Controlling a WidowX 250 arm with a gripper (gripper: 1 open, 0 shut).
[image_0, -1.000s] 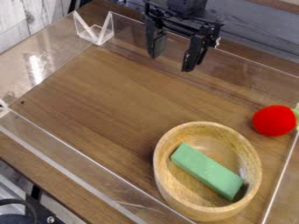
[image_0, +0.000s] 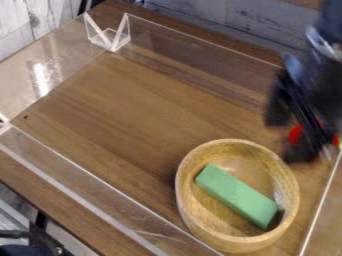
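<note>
My gripper (image_0: 297, 115) is a dark, motion-blurred shape at the right, open and lowered over the right side of the wooden tray, above and behind the bowl. A wooden bowl (image_0: 191, 192) at the lower right holds a green block (image_0: 238, 194). A red round object (image_0: 297, 150) is mostly hidden behind the gripper.
The tray's wooden floor (image_0: 120, 110) is clear at the left and middle. Clear walls edge it, with a small clear bracket (image_0: 110, 35) at the back left.
My gripper has swept from the back centre toward the front right, growing larger in view and now covering most of the red object. The bowl and green block are unmoved.
</note>
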